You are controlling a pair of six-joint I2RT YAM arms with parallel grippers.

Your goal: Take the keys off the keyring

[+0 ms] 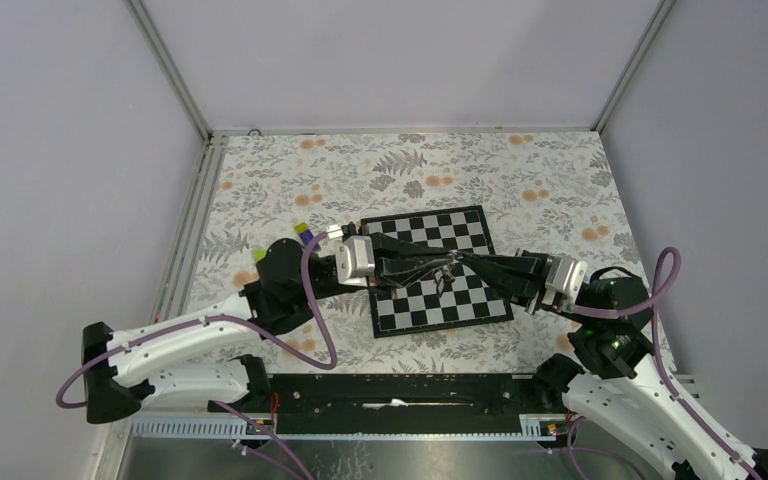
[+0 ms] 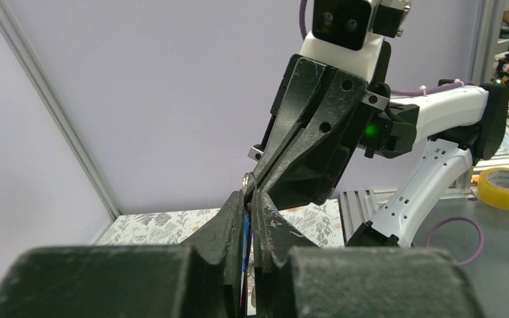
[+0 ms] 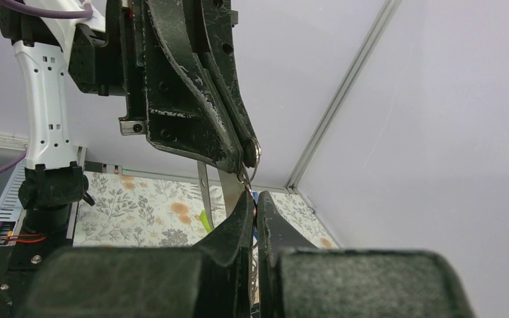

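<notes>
Over the chessboard, my left gripper (image 1: 447, 263) and right gripper (image 1: 459, 258) meet tip to tip in the top view. The metal keyring (image 3: 258, 152) shows at the left fingertips in the right wrist view, and the left gripper is shut on it. Flat metal keys (image 3: 231, 188) hang below those fingertips. In the left wrist view the ring (image 2: 246, 180) stands up from the left fingers, close to the right gripper's tip. The right gripper is shut, its tips just under the ring and a small metal link; whether anything thin lies between them is hidden.
Below the grippers lies a black-framed chessboard (image 1: 430, 318) on a floral mat (image 1: 290, 180). A purple and yellow object (image 1: 305, 234) lies beside the left arm. The back of the mat is clear.
</notes>
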